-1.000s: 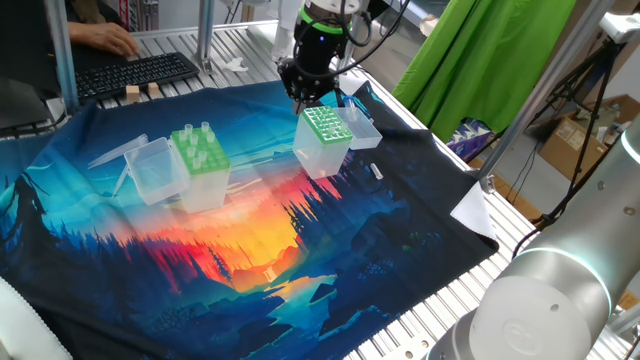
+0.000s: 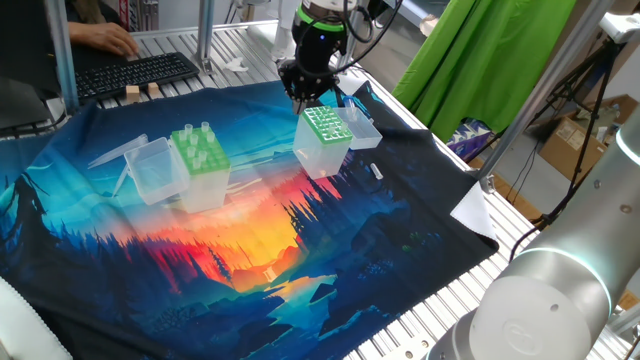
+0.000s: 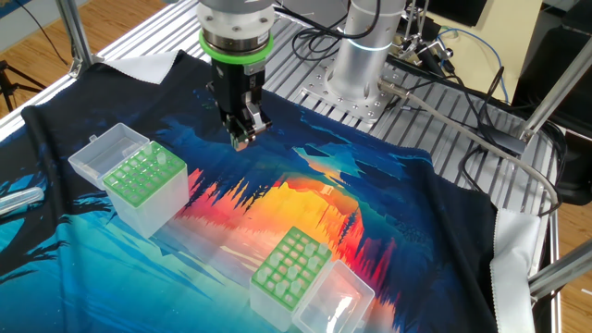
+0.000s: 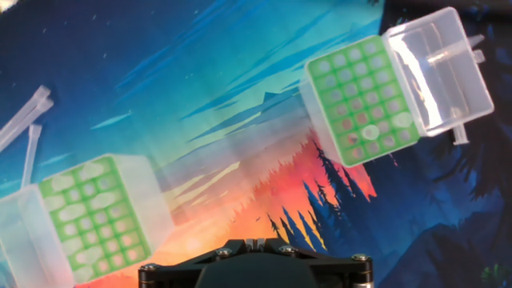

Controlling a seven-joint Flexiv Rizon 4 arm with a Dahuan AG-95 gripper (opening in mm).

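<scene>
Two clear tip boxes with green grid tops stand on the printed cloth. The first box (image 2: 322, 145) carries only a couple of pale tips in its grid; its open lid (image 4: 440, 72) lies to one side. In the second box (image 2: 203, 170), several translucent tips poke up from the grid, and an open lid (image 3: 335, 296) sits beside it. My gripper (image 3: 240, 143) points down above the cloth, apart from both boxes. In the wrist view the gripper looks shut at the bottom edge, with nothing visible between its fingers.
Thin clear plastic pieces (image 4: 28, 120) lie near the second box's lid. A small white piece (image 2: 376, 171) rests beside the first box. Between the boxes the cloth (image 4: 232, 152) is free. A keyboard (image 2: 135, 75) and a person's hand (image 2: 105, 38) are at the far edge.
</scene>
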